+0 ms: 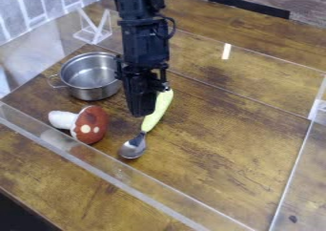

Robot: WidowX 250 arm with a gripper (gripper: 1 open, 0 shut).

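The black arm hangs from the top centre, its gripper (140, 101) low over the wooden table, shut with nothing visible between its fingers. Just right of and below it lies a spoon with a pale yellow-green handle (156, 111) and a metal bowl end (132, 149). To its left stands a steel pot (90, 77) with side handles. Below the pot lies a toy mushroom (87, 124) with a red cap and white stem.
The wooden table (242, 130) is clear on the right and at the front. Transparent panels edge the left and right sides. A white frame-like object (95, 25) stands at the back left.
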